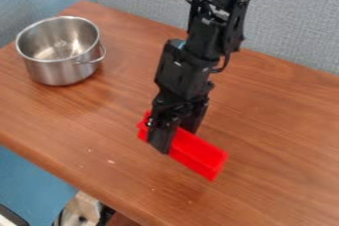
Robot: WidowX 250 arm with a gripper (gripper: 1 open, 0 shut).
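My black gripper [169, 131] points down at the middle of the table, its fingers around a red rectangular block or box [199, 157] that lies diagonally, extending toward the front right. The fingers are shut on it, though the arm hides part of the red piece and exactly what lies between them.
A steel pot [59, 66] stands at the back left of the wooden table. The table's front left edge runs diagonally, with blue floor beyond. The right side is clear, and a grey wall rises behind.
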